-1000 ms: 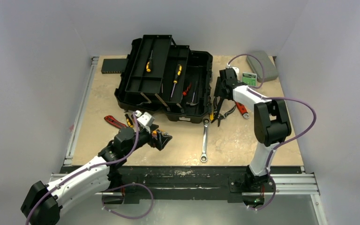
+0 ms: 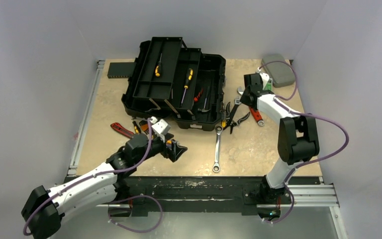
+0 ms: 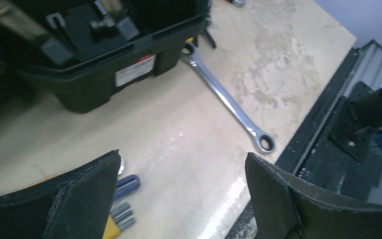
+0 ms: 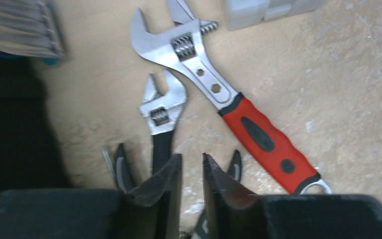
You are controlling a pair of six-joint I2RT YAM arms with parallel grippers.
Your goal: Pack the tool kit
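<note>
The black toolbox point(image 2: 211, 64) stands with raised trays, holding screwdrivers and other tools. My left gripper is open above the table's front left, nothing between its fingertips; a long ring wrench point(image 3: 219, 90) lies beyond. My right gripper hangs over the tools right of the box, its fingertips a narrow gap apart. Below it lie a small black-handled adjustable wrench point(image 4: 161, 149), a larger red-handled one point(image 4: 263, 139) and black-handled pliers point(image 4: 122, 167); nothing is visibly held.
A grey case point(image 2: 278, 72) sits at the back right, a dark flat case point(image 2: 121, 69) at the back left. A red-handled tool point(image 2: 122, 130) and yellow-handled tools lie near my left arm. The front right table is clear.
My right arm has shifted rightward over the adjustable wrenches since about a second ago. My left gripper has moved slightly to the right.
</note>
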